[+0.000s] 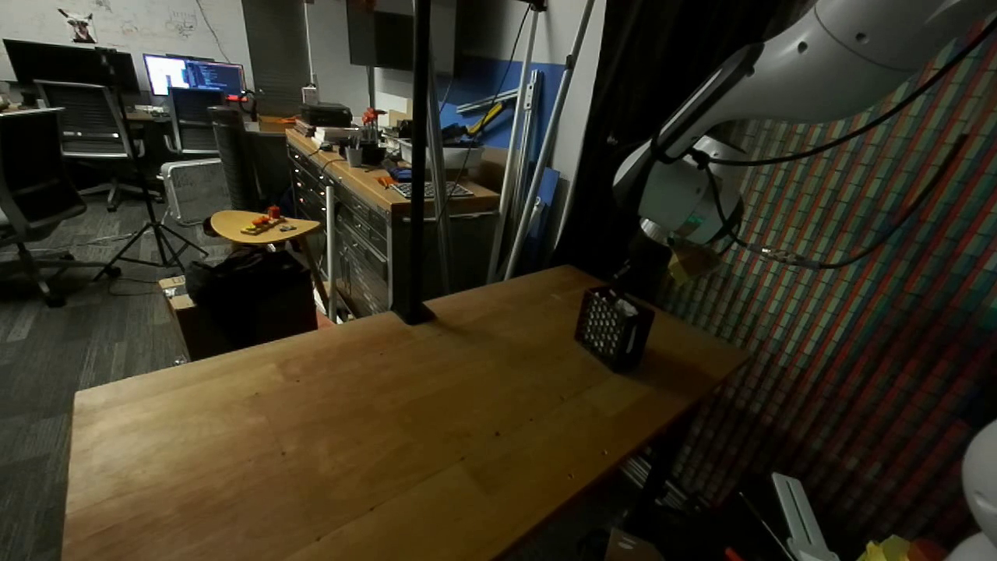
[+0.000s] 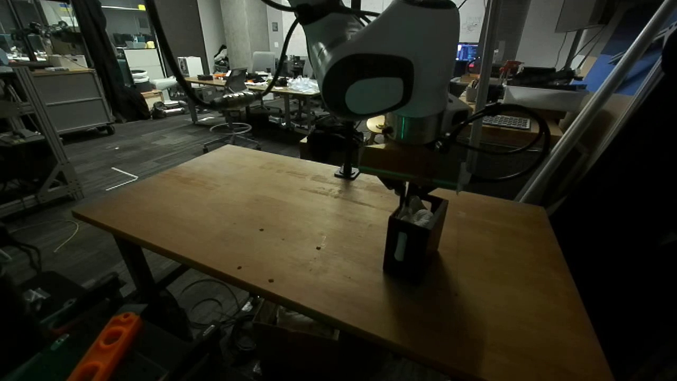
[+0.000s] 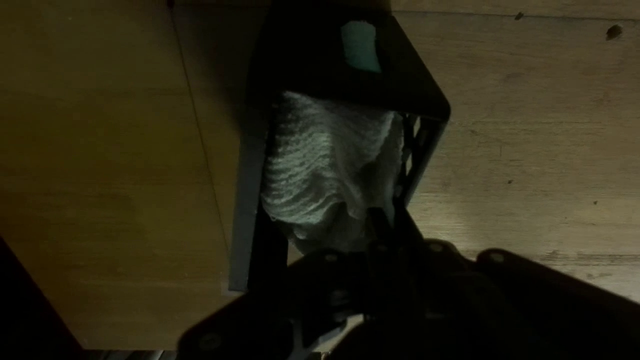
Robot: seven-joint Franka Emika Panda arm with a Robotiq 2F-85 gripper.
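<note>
A dark open-topped box with lattice sides [image 1: 609, 329] stands near the right end of the wooden table. A crumpled whitish cloth [image 3: 330, 171] fills much of its inside in the wrist view, and its top shows in exterior view 2. My gripper [image 2: 404, 190] points down at one upper edge of the box. In the wrist view its dark fingers [image 3: 378, 222] meet the lattice wall, one on the cloth side. It looks shut on that wall. Darkness hides the exact contact, and whether any cloth is pinched too cannot be told.
The wooden table [image 1: 355, 421] is bare apart from the box. A black post [image 1: 417, 187] rises at its far edge. A patterned curtain [image 1: 869, 308] hangs beyond the table's right end.
</note>
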